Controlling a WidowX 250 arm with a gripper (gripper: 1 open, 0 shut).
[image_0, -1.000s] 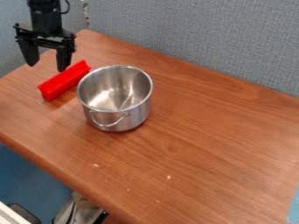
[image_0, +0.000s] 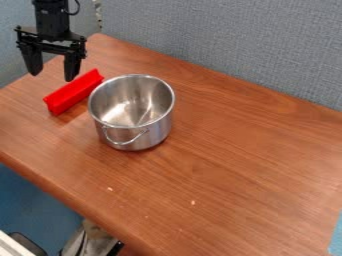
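My black gripper (image_0: 52, 62) hangs over the back-left corner of the table, fingers pointing down and spread apart with nothing visible between them. Below it and a little to the right, a red bar-shaped object (image_0: 72, 91) lies diagonally on the wood. A shiny steel pot (image_0: 134, 120) with a wire handle stands just right of the red bar, its inside empty as far as it shows.
The wooden table (image_0: 241, 170) is clear across its right half and front. A grey textured partition (image_0: 227, 40) runs along the back. Beyond the left edge lies blue floor, with some equipment at the bottom left.
My gripper has shifted very slightly to the left. The red bar and the pot are unchanged.
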